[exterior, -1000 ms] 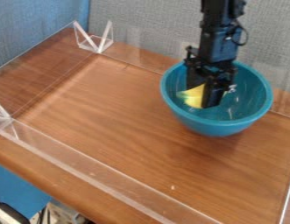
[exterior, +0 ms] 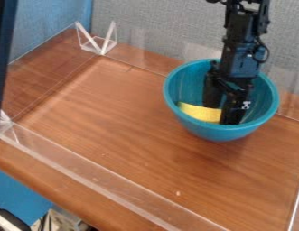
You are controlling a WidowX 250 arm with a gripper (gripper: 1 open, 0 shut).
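A teal bowl (exterior: 221, 131) stands on the wooden table at the right. Inside it a yellow object (exterior: 200, 112) lies low at the front left. My black gripper (exterior: 228, 106) reaches down into the bowl from above, its fingers beside the right part of the yellow object. Whether the fingers are apart or closed on it is hidden by the bowl and the dark finger parts.
The wooden table (exterior: 109, 135) is clear left of and in front of the bowl. A white wire frame (exterior: 96, 43) stands at the back left, with clear strips along the table's edges and walls behind.
My gripper has moved lower and to the right inside the bowl. The yellow object now lies flatter and lower.
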